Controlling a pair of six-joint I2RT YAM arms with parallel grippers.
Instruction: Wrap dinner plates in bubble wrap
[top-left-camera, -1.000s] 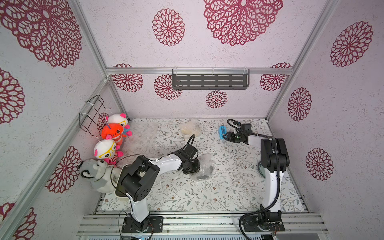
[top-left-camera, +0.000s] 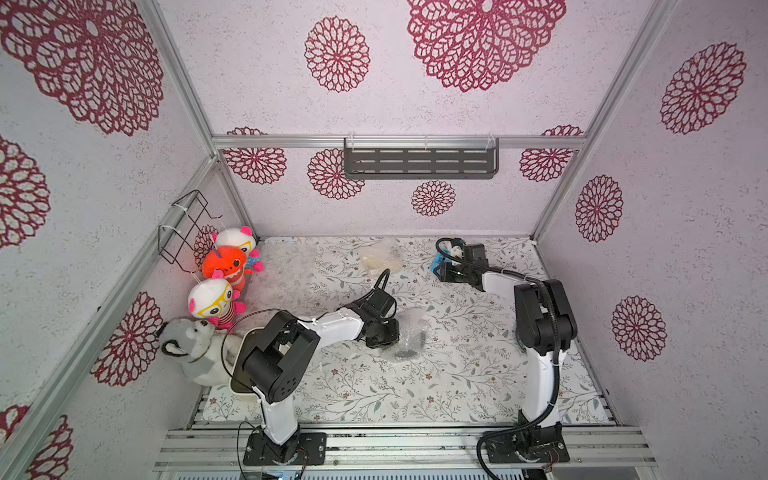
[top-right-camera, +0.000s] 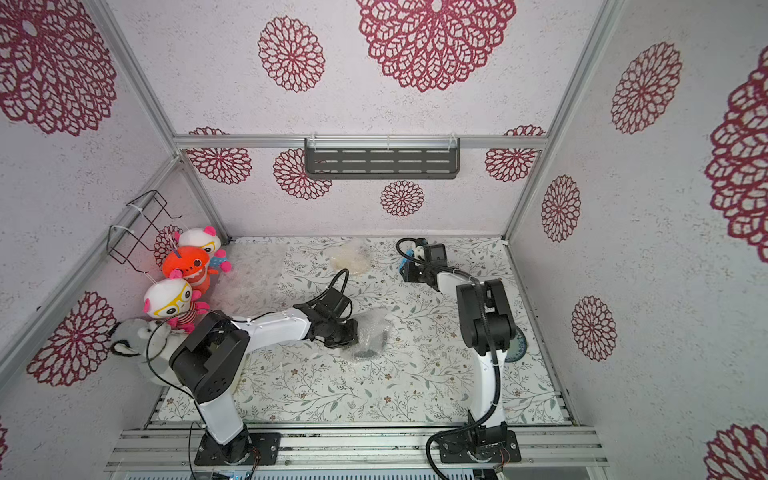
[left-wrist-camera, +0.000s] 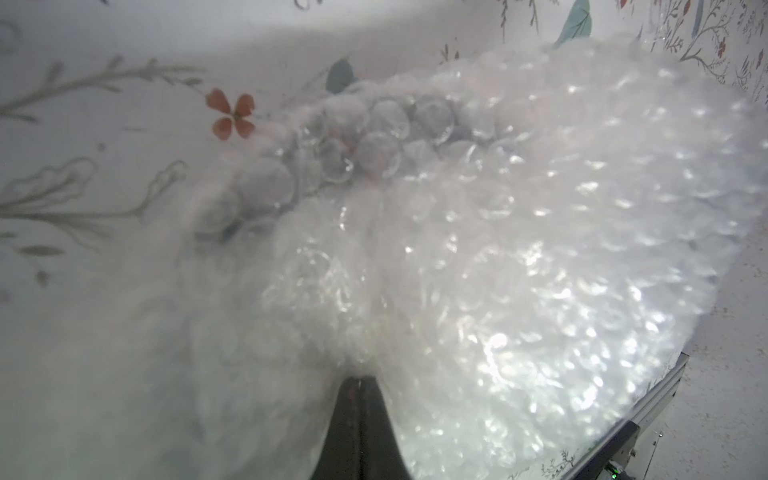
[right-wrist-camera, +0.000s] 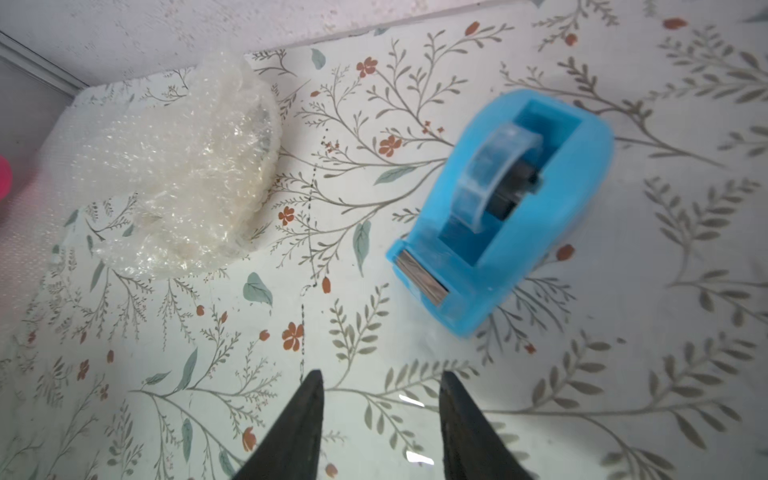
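Observation:
A bundle of clear bubble wrap (top-left-camera: 411, 334) lies mid-table, folded over something with a curved edge, likely a plate. Its bubbles fill the left wrist view, where the left gripper is shut with its tips pressed against the bubble wrap (left-wrist-camera: 496, 296); whether film is caught between them does not show. At the back right, the blue tape dispenser (right-wrist-camera: 512, 216) rests on the table. The right gripper stands open above the table in front of it, nothing between its fingers. In the top views the right arm partly covers the dispenser (top-left-camera: 437, 261).
A second wrapped bundle (right-wrist-camera: 200, 168) sits at the back centre. A greenish plate (top-right-camera: 517, 344) lies partly behind the right forearm. Plush toys (top-left-camera: 228, 268) and a bin (top-left-camera: 242, 376) line the left side. The front right of the table is clear.
The right gripper has moved left, over toward the tape dispenser, which it now partly hides in the top left view. The left arm and the middle bundle have stayed put.

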